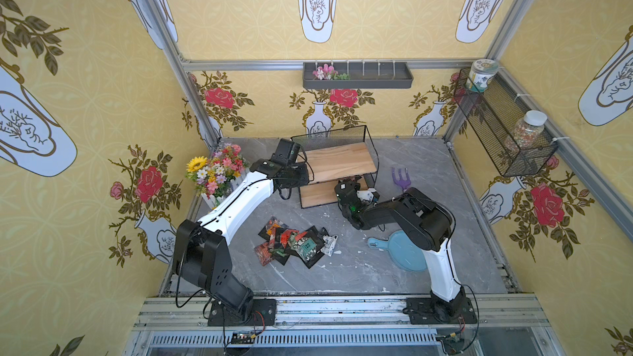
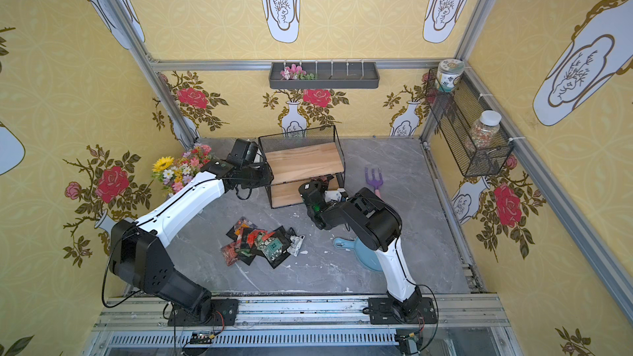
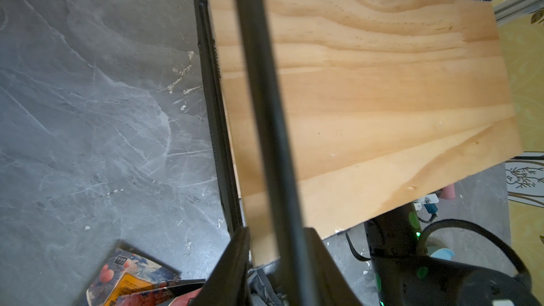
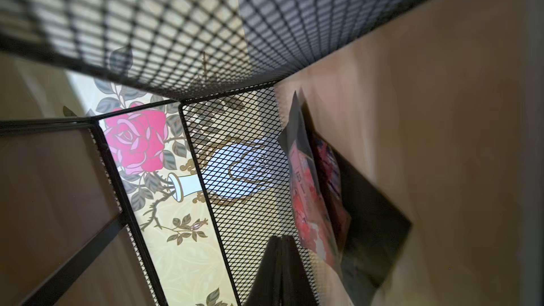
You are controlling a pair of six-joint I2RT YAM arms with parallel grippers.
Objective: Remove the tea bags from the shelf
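Note:
Inside the lower tier of the black mesh shelf (image 1: pixel 336 158), a few tea bag packets (image 4: pixel 308 204), reddish and dark, lean on the wooden board in the right wrist view. My right gripper is shut with nothing between its fingers; the packets stand to the right of its tips. Several tea bags (image 1: pixel 306 247) lie in an overlapping pile on the table in front of the shelf. At the shelf's left side, my left gripper has its fingers apart, and a black frame bar (image 3: pixel 269 96) runs across the gap.
The wooden upper board (image 1: pixel 343 158) roofs the lower tier. A purple fork (image 1: pixel 401 178) lies right of the shelf, and a blue round board (image 1: pixel 406 250) lies beneath the right arm's side. Flowers (image 1: pixel 221 170) stand left. Table at front right is mostly clear.

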